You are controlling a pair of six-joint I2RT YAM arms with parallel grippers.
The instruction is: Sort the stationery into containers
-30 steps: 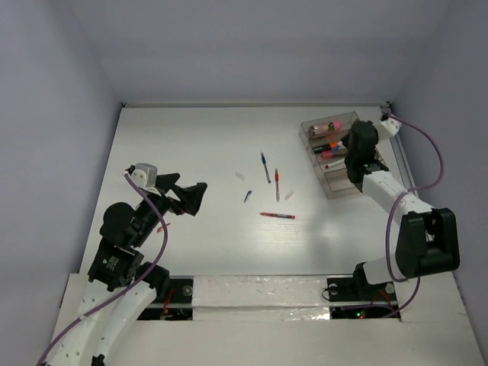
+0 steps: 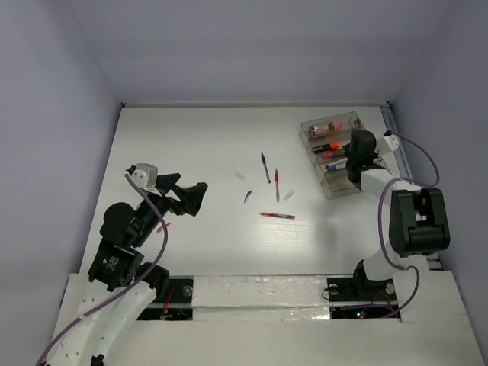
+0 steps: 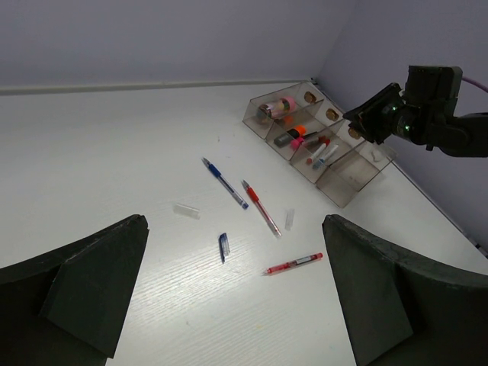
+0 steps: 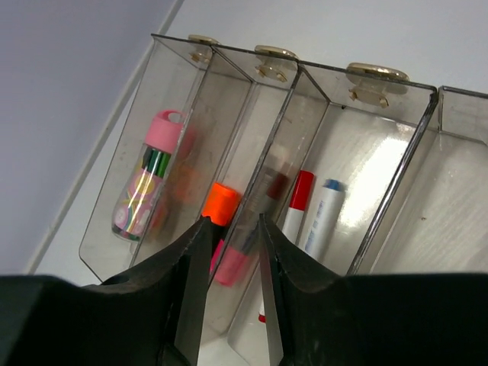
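Over the clear divided box, my right gripper has its fingers apart with nothing gripped between them. Beneath it, a white marker with a blue end lies beside a red-capped white marker in one compartment. The neighbouring compartment holds an orange-ended highlighter and a pink one, partly covered by the fingers. My left gripper stands open and empty over the left of the table. A blue pen, a red pen and a red marker lie loose.
A pink-lidded bottle occupies the box's end compartment; the opposite end compartment looks empty. Clear caps and a small blue cap lie among the pens. A small red item is near the left arm.
The blue-ended marker, earlier raised at the right gripper, now lies lower in the compartment. The right arm shifted slightly toward the front of the box. The left arm stayed still.
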